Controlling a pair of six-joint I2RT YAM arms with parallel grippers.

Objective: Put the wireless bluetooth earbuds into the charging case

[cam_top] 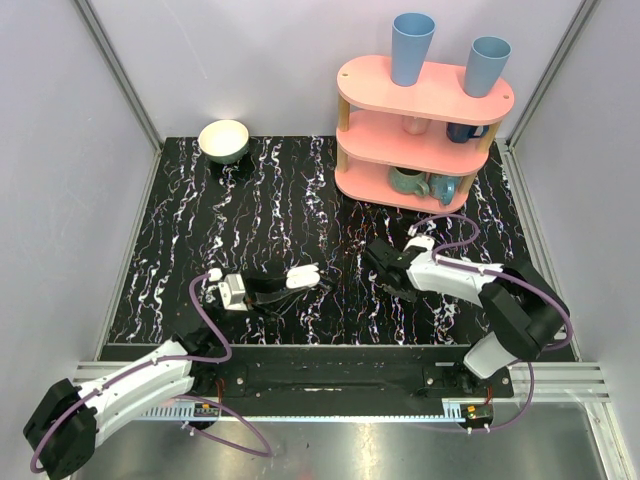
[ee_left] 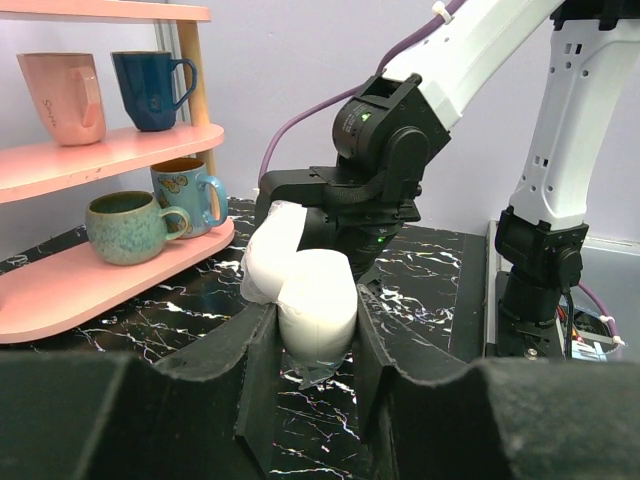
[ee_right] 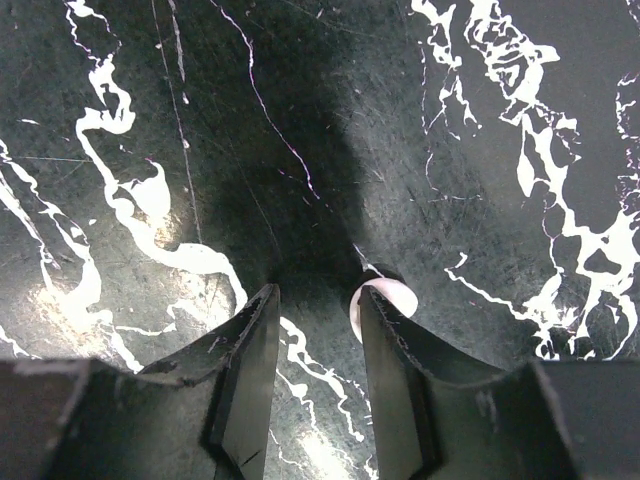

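The white charging case (ee_left: 315,310), its lid (ee_left: 270,255) raised, is held by my left gripper, shut on it; from above, the case (cam_top: 302,276) is at mid table. My right gripper points down at the black marble top, part open. A small pale earbud (ee_right: 390,300) lies at its right finger, partly hidden by that fingertip; whether it is between the fingers I cannot tell.
A pink three-tier shelf (cam_top: 420,85) with cups and mugs stands at the back right, a bowl (cam_top: 224,138) at the back left. The middle back of the table (cam_top: 270,200) is clear.
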